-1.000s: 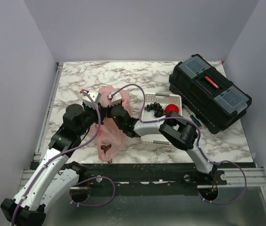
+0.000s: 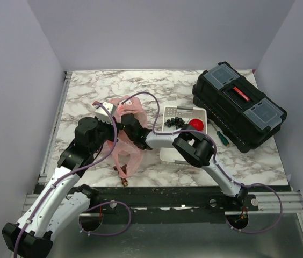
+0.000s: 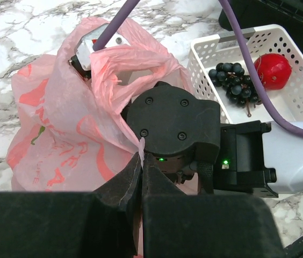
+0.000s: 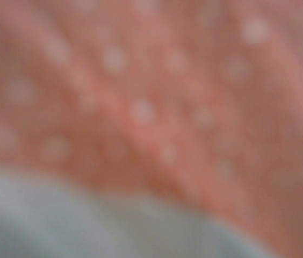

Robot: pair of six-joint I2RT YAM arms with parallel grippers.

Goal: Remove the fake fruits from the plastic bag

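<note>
The translucent pink plastic bag (image 2: 125, 153) with red print stands crumpled left of the table's middle. My left gripper is shut on a pinched fold of its film. The right gripper's black body (image 3: 173, 121) is pushed into the bag's mouth, its fingers hidden inside. The right wrist view shows blurred pink film (image 4: 151, 107) with a pale grey area below it. A small brown thing (image 2: 124, 181) lies at the bag's lower end; I cannot tell what it is. Dark grapes (image 3: 235, 83) and a red round fruit (image 3: 273, 71) lie in the white basket (image 3: 205, 56).
The basket stands right of the bag, under the right arm. A large black toolbox (image 2: 240, 107) fills the back right, with a small green item (image 2: 223, 138) beside it. Bare marble table (image 2: 103, 83) shows behind the bag.
The right arm has shifted a little left and toward the back. The bag has changed shape around it, and the brown thing shows farther out at the bag's lower end. The left arm has barely moved.
</note>
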